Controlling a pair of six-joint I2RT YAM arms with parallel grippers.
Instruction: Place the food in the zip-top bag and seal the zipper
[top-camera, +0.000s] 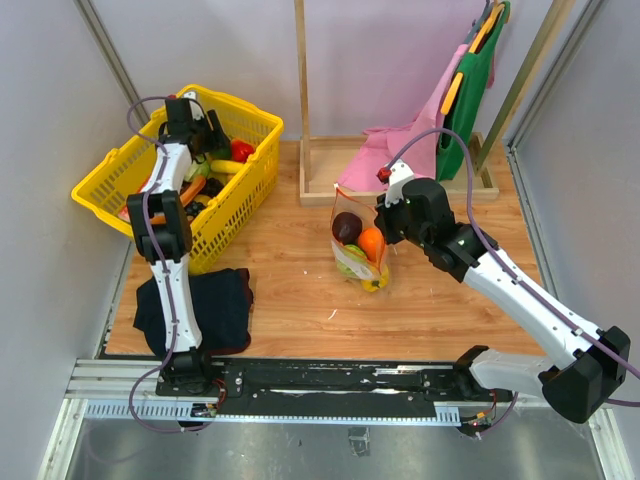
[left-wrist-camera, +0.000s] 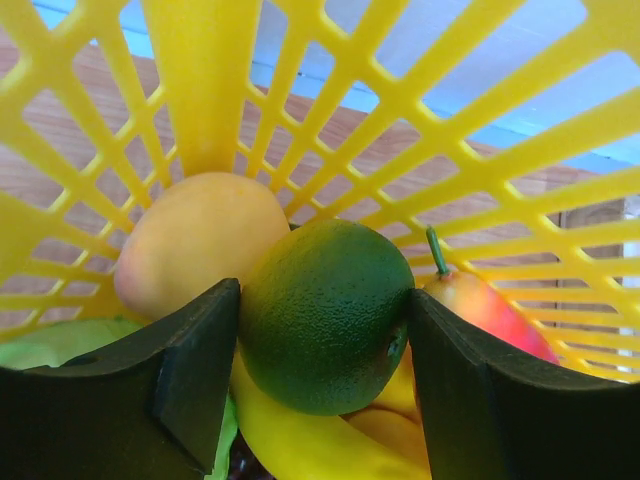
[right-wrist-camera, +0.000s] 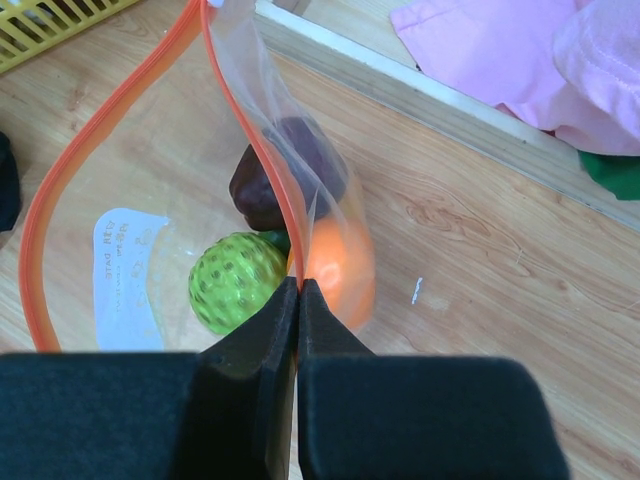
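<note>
Inside the yellow basket (top-camera: 236, 222), a dark green round fruit (left-wrist-camera: 325, 315) lies between the fingers of my left gripper. One fingertip is at each side of it, seemingly touching; whether they grip it firmly does not show. On the table stands the clear zip top bag (right-wrist-camera: 120, 130) with an orange-edged mouth, gaping wide. My right gripper is shut on its near rim. In the bag are a dark purple avocado-like fruit (top-camera: 347, 228), an orange (top-camera: 371, 242), a bumpy green fruit (right-wrist-camera: 237, 283) and a yellow item (top-camera: 374, 285) at the bottom.
Around the green fruit lie a peach-coloured mango (left-wrist-camera: 200, 240), a banana (left-wrist-camera: 320, 445) and a red-yellow pear (left-wrist-camera: 485, 310), close to the basket's lattice wall. A wooden frame (top-camera: 315, 185) with pink cloth stands behind the bag. Dark cloth (top-camera: 228, 312) lies front left.
</note>
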